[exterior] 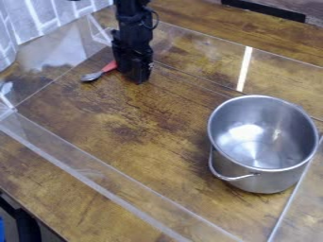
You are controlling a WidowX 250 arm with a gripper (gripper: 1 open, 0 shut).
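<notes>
My black gripper point(134, 66) is low over the wooden table at the upper left. Beside it on its left lies a spoon point(93, 77) with a red handle point(110, 68), partly behind the gripper. I cannot tell whether the fingers are open or shut, or whether they touch the spoon.
A large steel pot point(260, 142) stands at the right. Clear plastic panels edge the wooden table point(139, 161), whose middle and lower left are bare. A silvery covering point(32, 28) is at the upper left.
</notes>
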